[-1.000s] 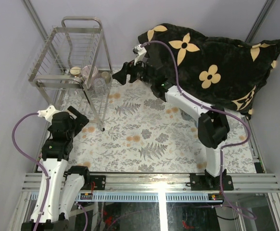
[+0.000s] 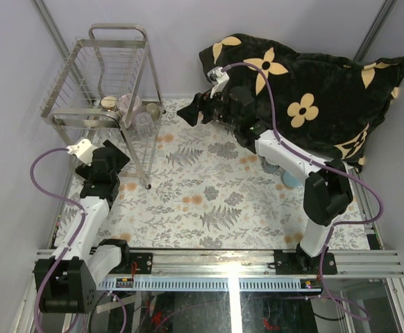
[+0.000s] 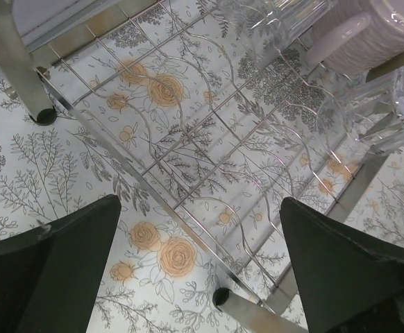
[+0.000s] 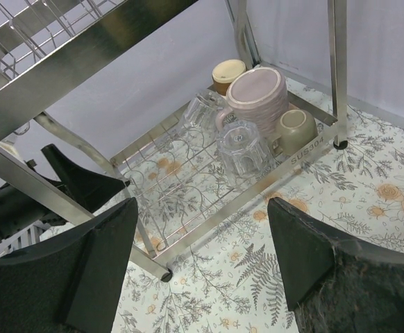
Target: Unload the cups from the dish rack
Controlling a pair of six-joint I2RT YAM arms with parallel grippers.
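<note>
The steel dish rack (image 2: pixel 77 118) stands at the back left. Its lower shelf holds a pink mug (image 4: pixel 257 94), a clear glass (image 4: pixel 245 152), another clear glass (image 3: pixel 271 24), a small beige cup (image 4: pixel 297 132) and a tan lidded cup (image 4: pixel 228 73). My left gripper (image 2: pixel 105 154) is open at the rack's front left end, empty, over the lower shelf's front part; in its wrist view the glasses lie beyond the fingers, upper right. My right gripper (image 2: pixel 195 113) hangs open and empty to the right of the rack, facing it.
A black flowered cushion (image 2: pixel 306 90) fills the back right. Partly hidden behind the right arm are a blue cup (image 2: pixel 291 179) and a grey item. The middle of the patterned floor is clear. Walls close in both sides.
My left arm has moved toward the back, its gripper closer to the rack. My right gripper has drawn back to the right, away from the rack.
</note>
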